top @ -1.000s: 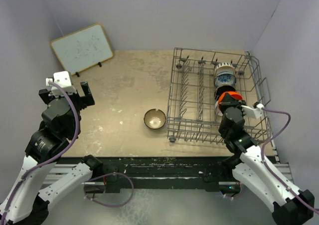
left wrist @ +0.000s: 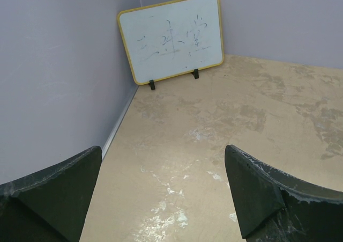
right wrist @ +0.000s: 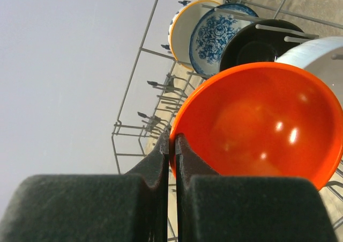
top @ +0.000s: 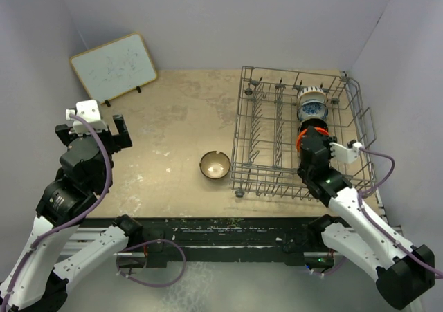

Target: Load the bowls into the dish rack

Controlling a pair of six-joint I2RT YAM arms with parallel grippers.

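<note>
In the right wrist view, my right gripper is shut on the thin rim of an orange bowl (right wrist: 257, 118), whose inside faces the camera. From above, the orange bowl (top: 300, 140) shows partly beside the right gripper (top: 315, 133), over the right side of the dish rack (top: 266, 182). Behind it in the rack stand a black bowl (right wrist: 257, 44), a blue-patterned bowl (right wrist: 214, 41) and a white bowl with an orange rim (right wrist: 185, 30). Another white bowl (right wrist: 320, 57) is partly hidden by the orange one. A brown bowl (top: 215, 164) sits on the table. My left gripper (top: 91, 125) stands open and empty.
A small whiteboard (top: 114, 66) leans at the back left. Rows of wire tines fill the rack's left and middle, with no bowls among them. The table (top: 163, 132) between my left arm and the brown bowl is clear.
The right gripper has shifted a little to the left with the orange bowl, which now covers the white bowl that showed there before. My left arm and the brown bowl look unmoved.
</note>
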